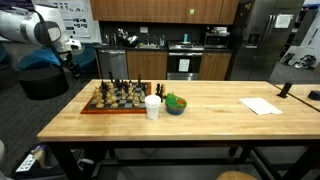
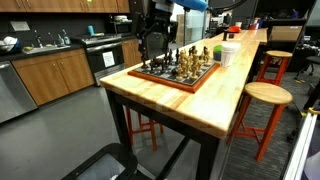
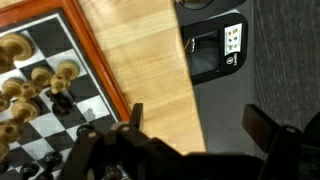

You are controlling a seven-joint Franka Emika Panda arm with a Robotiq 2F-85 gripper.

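Observation:
The chessboard (image 1: 115, 97) lies on the wooden table with light and dark pieces standing on it. Above the table's edge beside the board, my gripper is open, its fingers wide apart with nothing between them. In the wrist view, part of the board with its brown border (image 3: 97, 58) shows on the left, with several gold pieces (image 3: 65, 70) and dark ones. From the second exterior view, the gripper (image 2: 155, 47) hangs over the board's near-left side; its fingertips are small there.
A white cup (image 1: 153, 107) and a bowl (image 1: 176, 105) with green contents stand right of the board. Farther right are bare tabletop and a paper sheet (image 1: 261, 105). Stools (image 2: 267, 95) stand beside the table.

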